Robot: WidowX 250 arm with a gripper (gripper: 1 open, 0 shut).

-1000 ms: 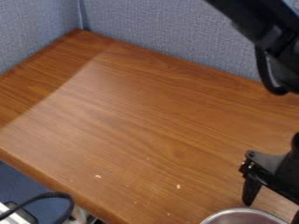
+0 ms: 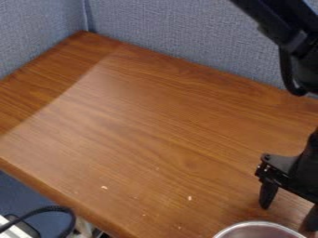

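Observation:
A black robot gripper (image 2: 285,199) hangs low at the right edge of the camera view, partly cut off by the frame, with its fingers pointing down over the wooden table. Just below it, a round container with a pale metallic rim (image 2: 258,226) is cut off by the bottom edge. I cannot tell whether the gripper is open or shut, or whether anything is between its fingers.
The wooden table (image 2: 137,121) is mostly bare, with a few small pale specks near the front. Grey partition panels (image 2: 187,33) line the back and left. Cables and equipment (image 2: 37,218) sit off the front left edge.
The gripper and arm have shifted slightly over the last second at the right edge. The table is unchanged.

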